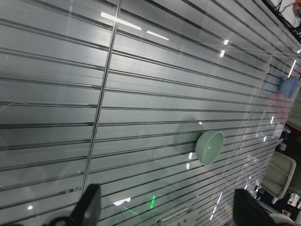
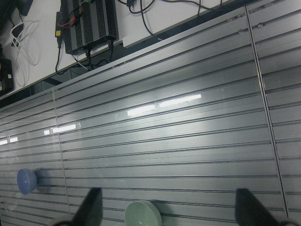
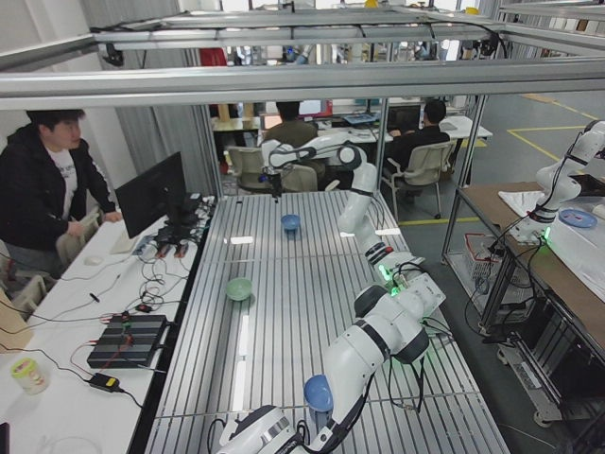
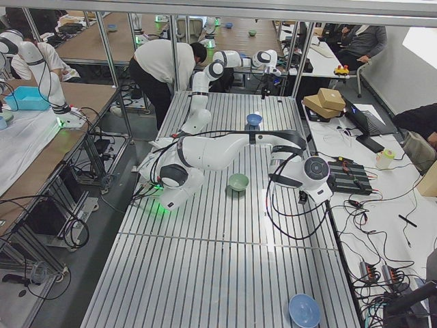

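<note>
A green bowl point(image 3: 238, 289) point(image 4: 238, 182) sits mid-table, between a blue bowl point(image 3: 290, 221) at one end and another blue bowl point(image 3: 318, 392) at the other. In the left wrist view my left gripper stands open with empty space between its fingers, high above the slatted table; the green bowl point(image 1: 209, 148) and a blue bowl point(image 1: 289, 87) lie to the right. My right gripper is also open and raised, with the green bowl point(image 2: 142, 214) low between its fingers in view, well below, and a blue bowl point(image 2: 26, 181) at left.
A white side table point(image 3: 57, 416) with a monitor point(image 3: 151, 194), power boxes point(image 3: 128, 336) and cables runs along the slatted table, and a person point(image 3: 52, 180) stands behind it. Metal frame bars point(image 3: 284, 80) cross overhead. The slatted surface around the bowls is clear.
</note>
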